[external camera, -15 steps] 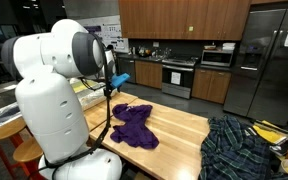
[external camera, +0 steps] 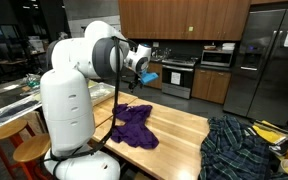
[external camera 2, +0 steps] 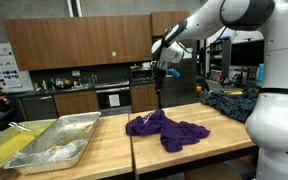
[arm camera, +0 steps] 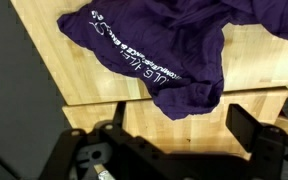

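A purple cloth with white lettering lies crumpled on the wooden table, near its left side in exterior view 1 (external camera: 134, 132) and near the middle in exterior view 2 (external camera 2: 169, 131). In the wrist view the cloth (arm camera: 154, 45) spreads across the upper part, and one corner reaches down between the fingers. My gripper is open, its two dark fingers wide apart with nothing held. Exterior view 2 has the gripper (external camera 2: 159, 100) well above the table, over the far side of the cloth.
A dark cloth heap (external camera: 234, 148) covers the table's right end in exterior view 1. A metal tray (external camera 2: 59, 143) and a yellow-green tray (external camera 2: 6, 145) stand at the left in exterior view 2. Bare wood (external camera: 184, 125) lies between the purple cloth and the dark heap.
My arm and gripper have moved to the right in exterior view 1, away from the trays' side and toward the purple cloth. The cloth looks unmoved.
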